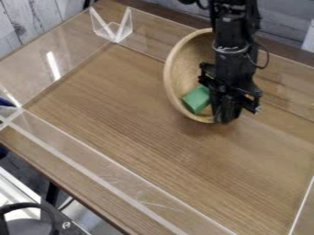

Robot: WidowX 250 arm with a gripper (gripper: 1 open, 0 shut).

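Observation:
My black gripper [226, 110] reaches down from the top into a round wooden bowl [185, 55] at the upper right of the table. A green block [196, 97] lies in the bowl, just left of the gripper's lower end. The fingertips are dark and overlap the bowl's near right part; the gripper looks shut, and I see nothing clearly between its fingers.
The wooden table [123, 156] is largely bare. A clear plastic piece [110, 26] is at the back left. Black cables [31, 216] show at the lower left corner.

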